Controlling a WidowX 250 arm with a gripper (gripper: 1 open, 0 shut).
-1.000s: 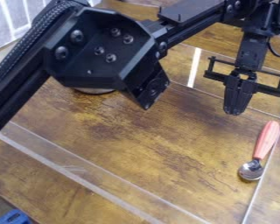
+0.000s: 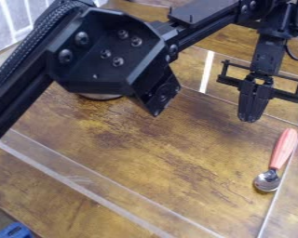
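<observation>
My black gripper point(image 2: 251, 113) hangs over the right side of the wooden table point(image 2: 139, 177), shut, with nothing visible between its fingers. Below it and to the right, a spoon point(image 2: 281, 151) with a pink handle lies on the table, its silver bowl toward the front. The gripper is apart from the spoon.
My large arm covers much of the upper left and partly hides a roundish object behind it. Pale tape strips run across the table. A blue item point(image 2: 12, 231) sits at the bottom left corner. The middle and front of the table are clear.
</observation>
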